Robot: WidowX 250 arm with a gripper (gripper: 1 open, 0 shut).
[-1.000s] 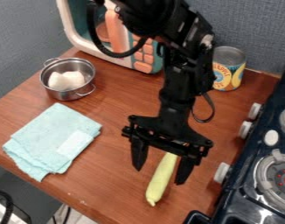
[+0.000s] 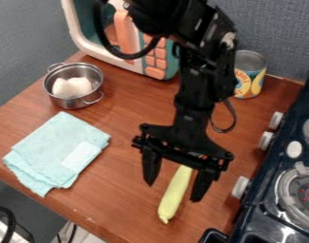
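Observation:
My black gripper (image 2: 177, 175) hangs over the wooden table in the middle of the camera view, its two fingers spread apart and pointing down. Below and between them lies a pale yellow, elongated object (image 2: 172, 197), like a corn cob or vegetable, partly hidden at its upper end by the gripper. The fingers do not appear closed on it.
A steel pot (image 2: 85, 97) with white round contents and a folded light blue cloth (image 2: 49, 152) are at left. A black stove (image 2: 278, 218) borders the right. A can (image 2: 245, 80) and a toy microwave (image 2: 151, 65) stand behind. Bare table (image 2: 119, 204) surrounds the cloth's right.

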